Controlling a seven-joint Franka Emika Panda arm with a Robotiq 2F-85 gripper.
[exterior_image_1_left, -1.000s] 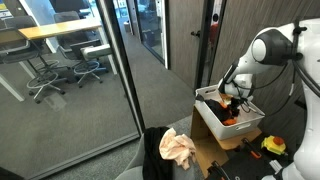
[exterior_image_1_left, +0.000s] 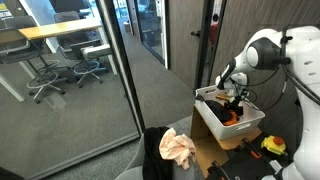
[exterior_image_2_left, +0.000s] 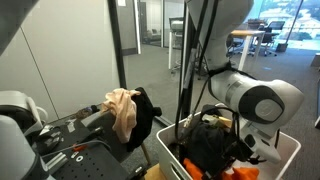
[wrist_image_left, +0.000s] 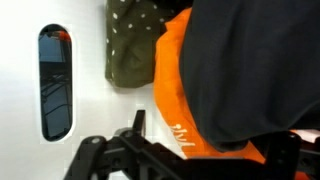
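The white bin (exterior_image_1_left: 238, 133) holds a black cloth (exterior_image_2_left: 208, 145) and an orange cloth (exterior_image_2_left: 240, 174). My gripper is inside it, low over the cloths, its fingers open. In the wrist view, a fold of the black cloth (wrist_image_left: 240, 70) hangs into the space between the two fingers, lying over the orange cloth (wrist_image_left: 172, 80). White lettering shows on the orange cloth. Beside it lies a dark green cloth (wrist_image_left: 135, 40), near the bin wall with its handle slot (wrist_image_left: 55, 82). Exterior view 2 has the fingertips hidden by the arm and cloths.
Outside the bin, a beige cloth (exterior_image_1_left: 178, 148) and a black cloth (exterior_image_1_left: 155, 155) hang side by side. The bin's walls enclose the gripper closely. A yellow object (exterior_image_1_left: 273, 144) and several tools lie near the robot base.
The arm's upper part has shifted slightly to the left in exterior view 1. The gripper stays at the bin, and the cloths outside have not moved.
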